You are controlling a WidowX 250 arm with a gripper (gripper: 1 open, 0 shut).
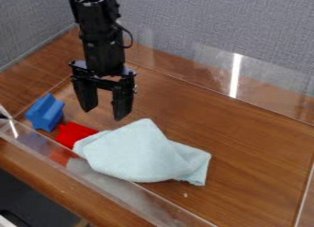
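My gripper (pixel 103 98) hangs from the black arm at the upper left, its two fingers apart, open, above the wooden table with nothing seen between them. In front of it a crumpled pale cloth (pixel 141 155) lies across the lower middle. A red block (pixel 72 134) lies just left of the cloth, partly beside its edge, and a blue block (pixel 44 112) stands farther left, near the table's left edge.
The wooden table (pixel 240 130) is clear on the right and behind the cloth. A grey wall stands at the back, and a clear strip runs along the front left edge.
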